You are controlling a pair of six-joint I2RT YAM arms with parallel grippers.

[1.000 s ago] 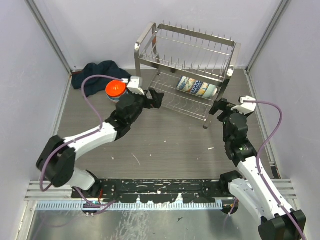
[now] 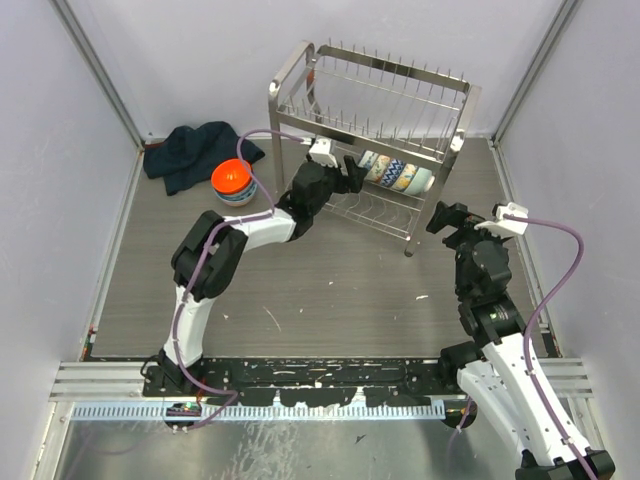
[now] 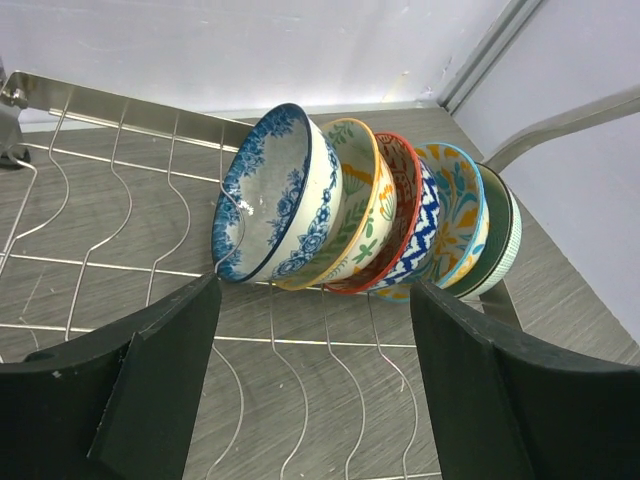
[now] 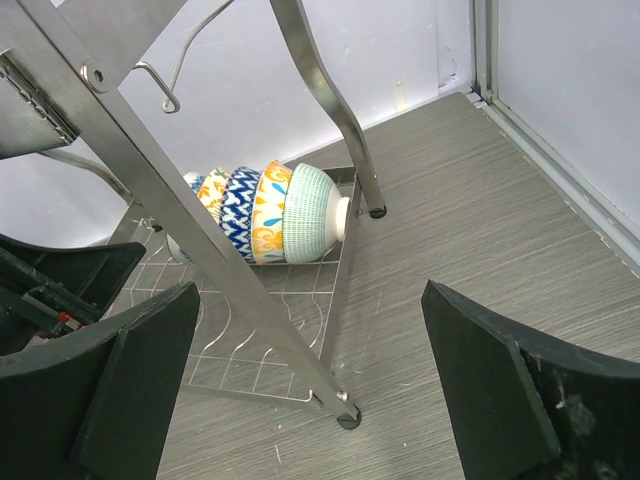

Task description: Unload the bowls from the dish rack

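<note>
Several patterned bowls lean in a row on the lower shelf of the dish rack (image 2: 375, 130). In the left wrist view the nearest is a blue flowered bowl (image 3: 318, 205), followed by a yellow-rimmed bowl (image 3: 382, 210), a red-rimmed bowl (image 3: 425, 220), a blue-and-orange bowl (image 3: 470, 215) and a dark green bowl (image 3: 507, 240). My left gripper is at the front of this shelf with its fingers apart, nothing between them, short of the blue flowered bowl. Right of the rack my right gripper stands open and empty, near the rack's front leg.
A stack of bowls with an orange one on top (image 2: 231, 177) stands on the floor left of the rack, beside a dark cloth (image 2: 190, 155). The rack's upper shelf is empty and overhangs the bowls. Open floor (image 2: 330, 290) lies in front.
The left arm has swung right and toward the rack, bringing its gripper from near the orange bowl to the lower shelf. The right arm has shifted only slightly right.
</note>
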